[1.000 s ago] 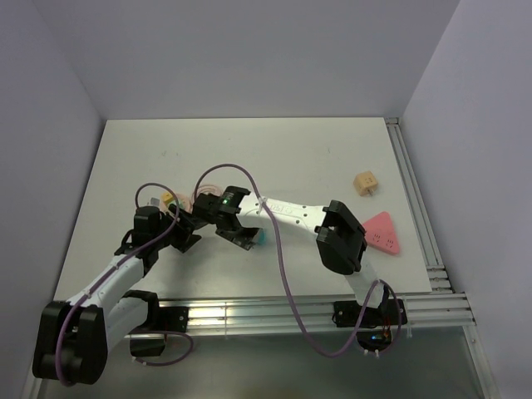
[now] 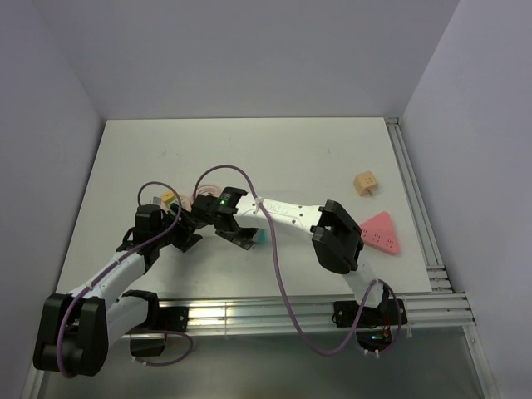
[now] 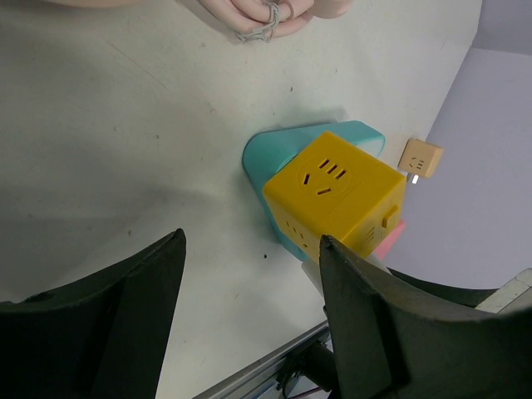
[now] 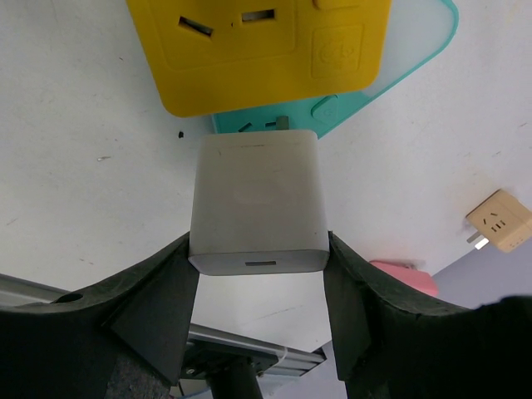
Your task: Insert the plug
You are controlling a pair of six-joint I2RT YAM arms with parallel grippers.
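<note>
My right gripper is shut on a grey block plug [image 4: 256, 191], whose short metal prong lies over the teal power strip [image 4: 258, 118], beside the yellow socket block [image 4: 249, 62]. In the left wrist view the yellow socket block [image 3: 328, 187] sits over the teal strip [image 3: 278, 145]. My left gripper shows its two fingers apart at the bottom; what lies between them is unclear, and the top view hides both grippers' tips behind the arms.
A beige cube plug [image 2: 366, 183] and a pink triangular socket [image 2: 381, 233] lie on the right of the table [image 2: 291, 150]. Pink cable coils [image 3: 258, 17] lie near the strip. The back of the table is clear.
Both arms have shifted very slightly over the last second; little else has visibly changed.
</note>
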